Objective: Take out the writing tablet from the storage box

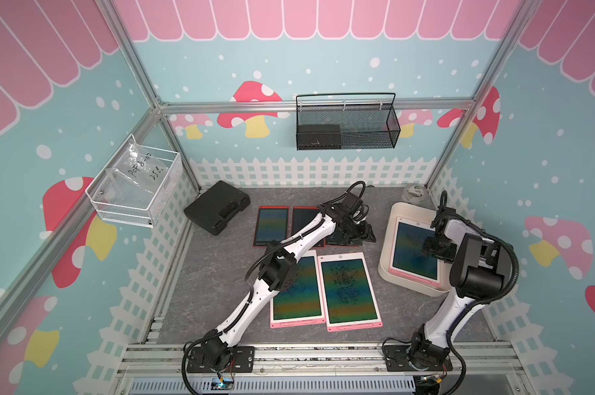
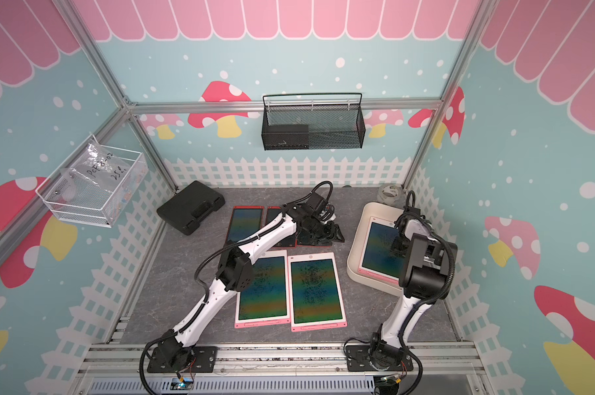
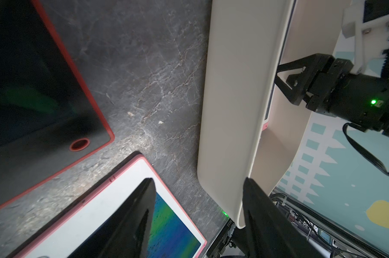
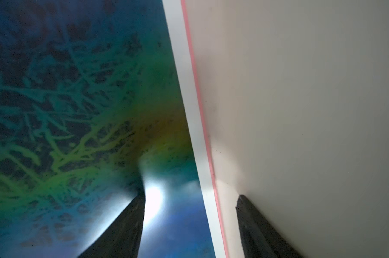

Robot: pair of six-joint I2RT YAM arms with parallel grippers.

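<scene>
The pink-trimmed writing tablet (image 1: 410, 250) lies inside the cream storage box (image 1: 388, 266) at the right of the table. My right gripper is open low inside the box, its fingers either side of the tablet's white right border, with the box's interior beside it; the fingertips' contact cannot be told. My left gripper hangs open above the table just left of the box, over the dark tablets' area, with the box's outer wall visible in the left wrist view.
Two pink tablets (image 1: 346, 289) lie to the left of the box, and red-rimmed dark tablets (image 1: 271, 223) lie behind them. A black case (image 1: 215, 205) sits back left, a tape roll (image 1: 413, 192) back right. Wire baskets hang on the walls.
</scene>
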